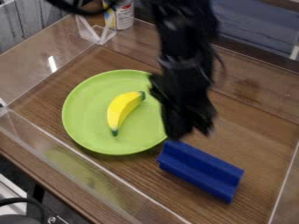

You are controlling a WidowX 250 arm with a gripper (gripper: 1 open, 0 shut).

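Note:
A yellow banana (124, 109) lies on a green plate (87, 122) at the left. A blue block (201, 171) lies on the wooden surface at the lower right, now in full view. My black gripper (184, 109) is blurred, raised above and behind the block and apart from it, to the right of the plate; whether its fingers are open or shut is too blurred to tell.
Clear panels edge the wooden surface (251, 131) at the left and front. A can (121, 13) stands at the back left. The right side of the surface is clear apart from the blue block.

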